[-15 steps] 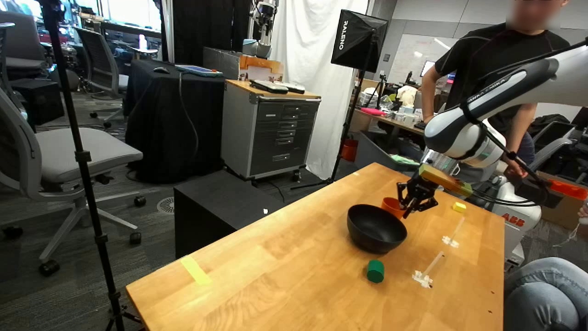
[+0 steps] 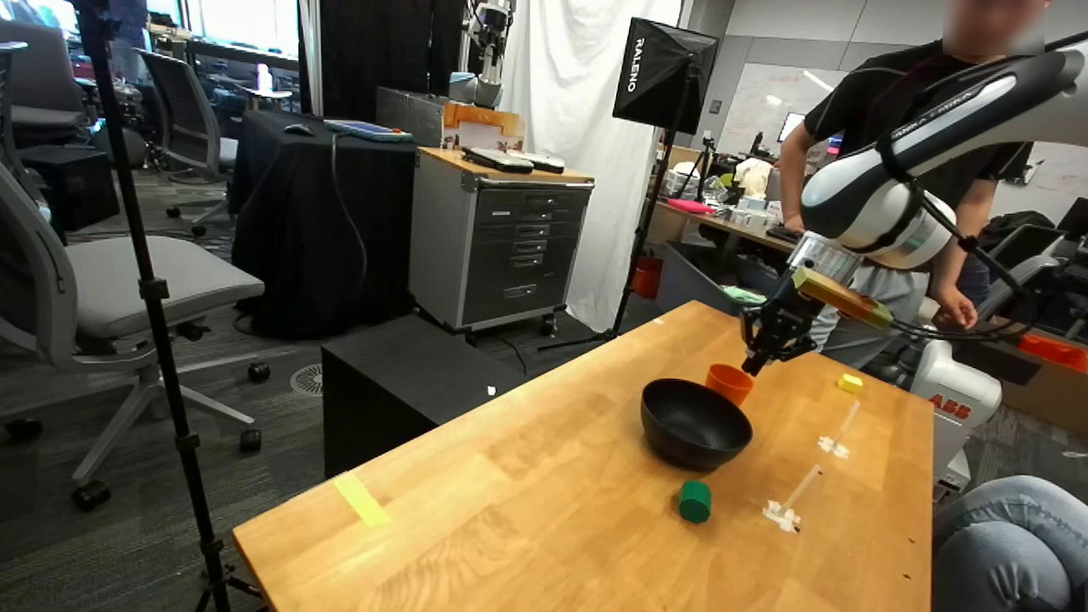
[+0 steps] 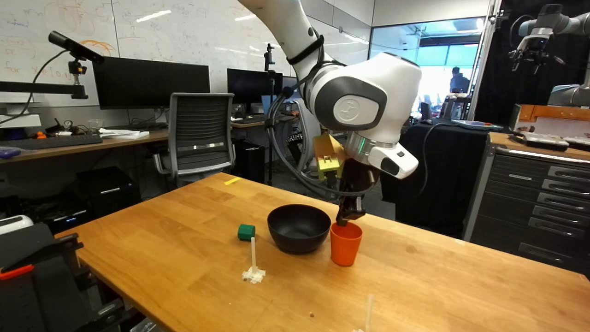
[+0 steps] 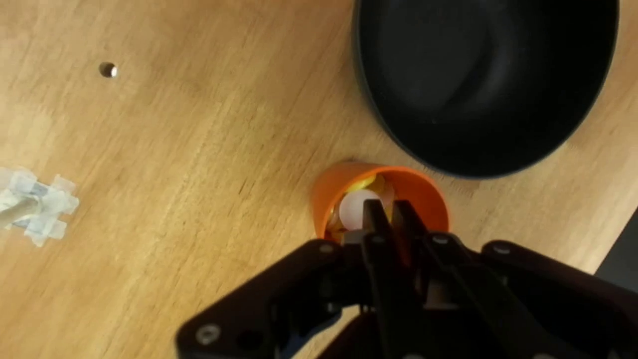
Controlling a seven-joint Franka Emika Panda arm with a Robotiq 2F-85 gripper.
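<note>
An orange cup [image 4: 430, 206] stands upright on the table, holding several small pieces, among them a white disc [image 4: 353, 209] and yellow ones. My gripper points down over the cup's opening, its fingertips [image 4: 374, 214] close together. In exterior view 2 the gripper [image 3: 343, 222] is right above the cup [image 3: 345, 246], tips at about rim height. The fingers look shut with only a narrow gap; whatever is between them cannot be made out. Beside the cup sits a black bowl [image 4: 478, 89], which looks empty from above.
A green block [image 2: 695, 501] lies near the bowl, and a yellow block [image 2: 849, 382] sits near the table's far edge. Two thin upright sticks are taped down, one of them a pale stick [image 3: 253, 254]. Much of the wooden table [image 2: 510, 510] is bare. A person stands behind.
My gripper has risen from its lower place at the cup, and its fingers look closer together. The arm is higher now. Cup, bowl and blocks stay about where they were; the person has shifted.
</note>
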